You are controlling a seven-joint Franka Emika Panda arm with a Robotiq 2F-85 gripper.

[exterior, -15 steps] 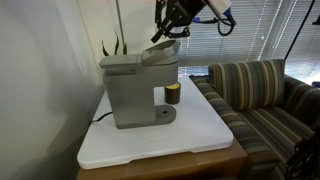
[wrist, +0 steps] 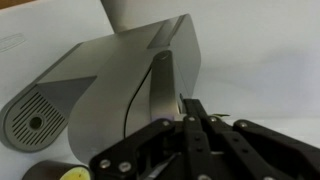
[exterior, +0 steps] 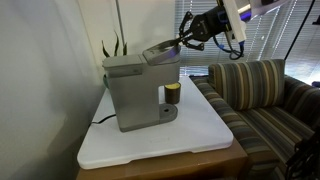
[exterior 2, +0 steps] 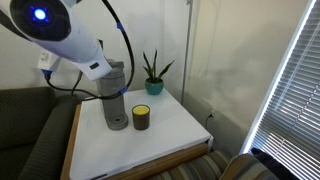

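Note:
A grey coffee maker point(exterior: 140, 95) stands upright on the white tabletop, and its lid point(exterior: 162, 47) looks tilted up a little in exterior view 1. My gripper point(exterior: 182, 41) is at the lid's right edge, pointing down toward it. From the wrist view, the fingertips of my gripper sit close together beside the rim of the coffee maker point(wrist: 165, 85). Nothing shows between them. Whether they touch the lid I cannot tell. In exterior view 2 the arm point(exterior 2: 60, 35) hides the gripper and part of the machine's top.
A dark mug with a yellow inside point(exterior 2: 141, 117) stands beside the machine's base. Behind is a potted plant point(exterior 2: 155, 72). A striped couch point(exterior: 250, 85) lies beyond the table point(exterior: 150, 145), whose front part is clear.
From above the lid, my gripper has moved right and lower, to the lid's right edge. The coffee maker has shifted slightly to the right, and the mug has stayed put.

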